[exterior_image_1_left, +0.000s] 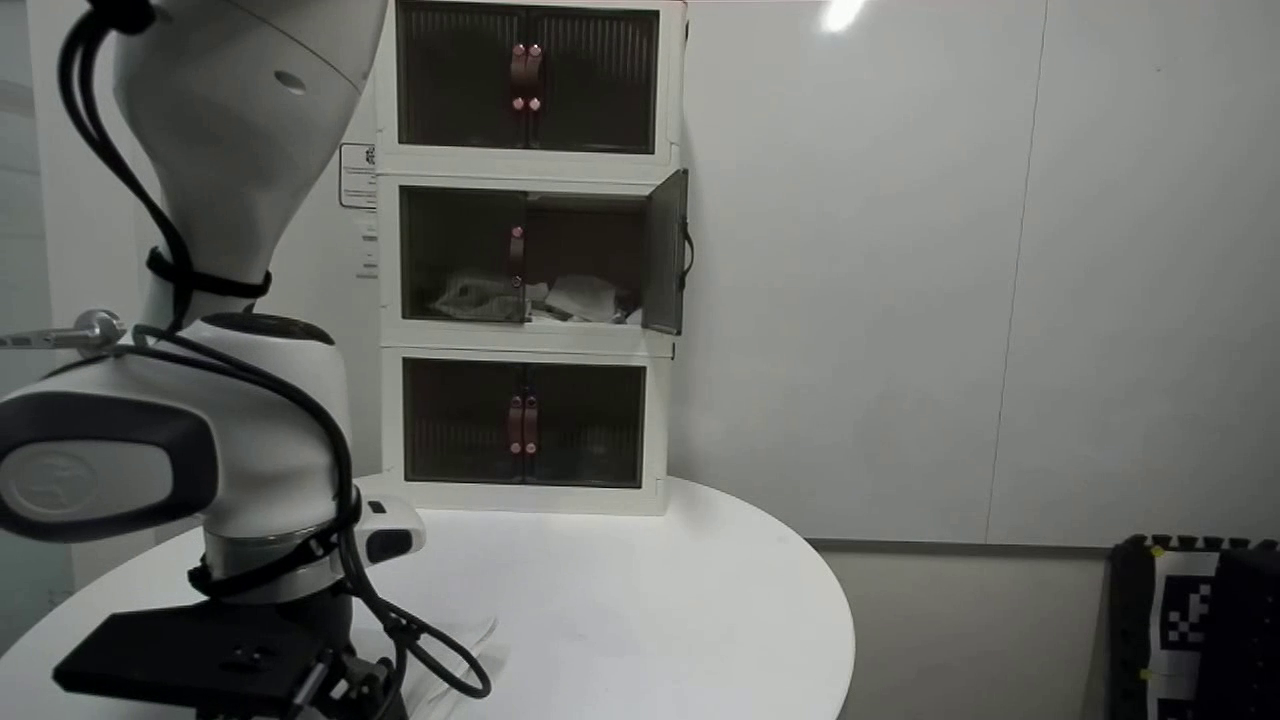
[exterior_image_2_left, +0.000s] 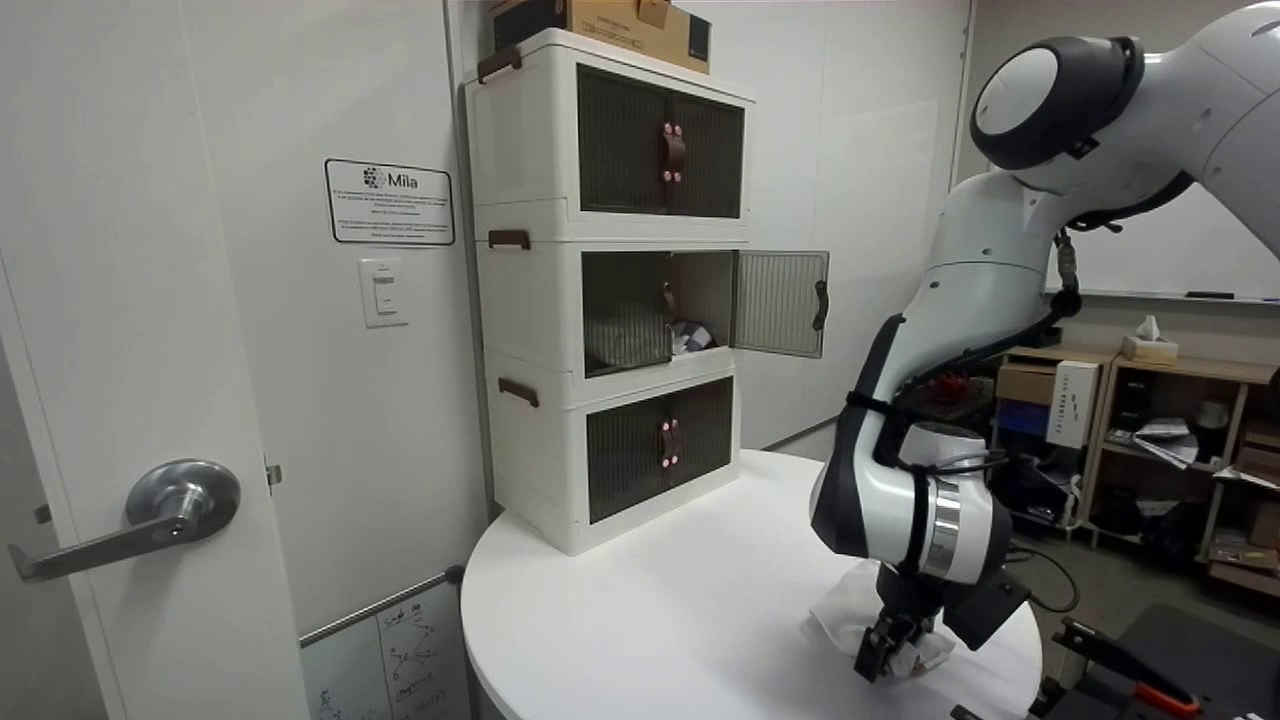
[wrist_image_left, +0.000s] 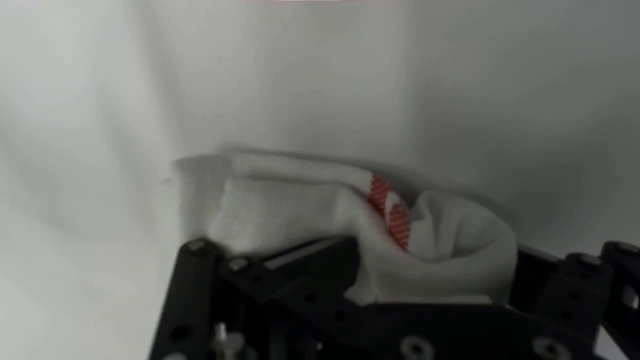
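A white cloth with a red patterned stripe (wrist_image_left: 396, 219) lies on the round white table (exterior_image_2_left: 648, 600). My gripper is down at the cloth, its fingers (wrist_image_left: 321, 261) part open, with bunched folds between them in the wrist view. How firmly they touch the fabric cannot be told. From exterior view 2 the gripper (exterior_image_2_left: 897, 654) reaches down near the table's right side, and cloth (exterior_image_2_left: 843, 610) shows on both sides of it. In exterior view 1 only an edge of the cloth (exterior_image_1_left: 474, 654) shows beside the arm; the fingertips are out of sight.
A stack of white cabinets (exterior_image_1_left: 528, 498) stands at the table's back. The middle cabinet's right door (exterior_image_1_left: 666, 254) is swung open, with pale cloth-like items (exterior_image_1_left: 585, 296) inside; its left door is closed. The table between cabinets and arm is clear.
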